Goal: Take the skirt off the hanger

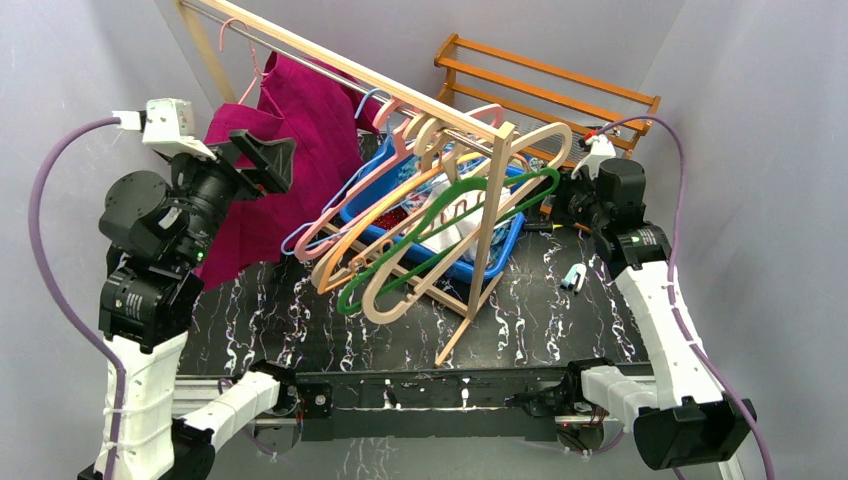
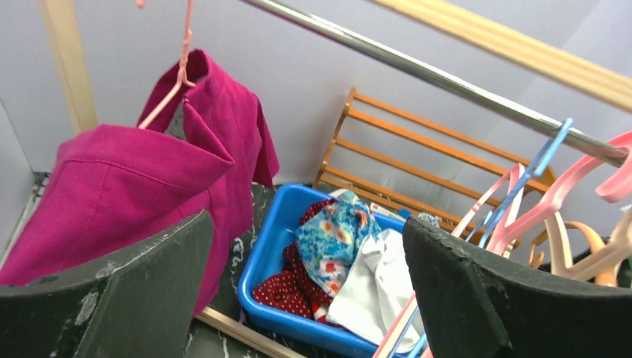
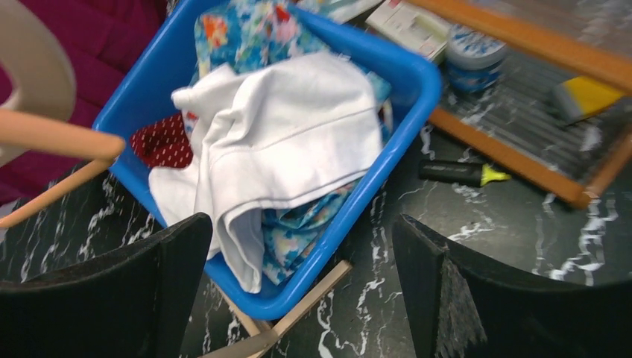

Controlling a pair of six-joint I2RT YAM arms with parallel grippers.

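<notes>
The magenta skirt (image 1: 315,125) hangs at the rack's far left from a pink hanger (image 1: 252,60). In the left wrist view, the skirt (image 2: 231,127) drapes over the arm of its pink hanger (image 2: 179,82), with one fold jutting forward. My left gripper (image 1: 270,165) is in front of the skirt, fingers apart and empty; in its own view the skirt shows behind its left finger (image 2: 141,291). On the right, beside the rack's end, my right gripper (image 1: 570,195) stands open. Between its fingers the blue basket with white and floral cloth, a wooden rack leg and black floor show beyond.
Several empty hangers (image 1: 440,215) crowd the rack's near end, below its metal rod (image 2: 447,78). Behind them a blue basket (image 1: 515,225) holds crumpled cloth. A wooden shelf (image 1: 550,75) stands at the back right. Black marbled surface (image 1: 560,330) lies clear at front right.
</notes>
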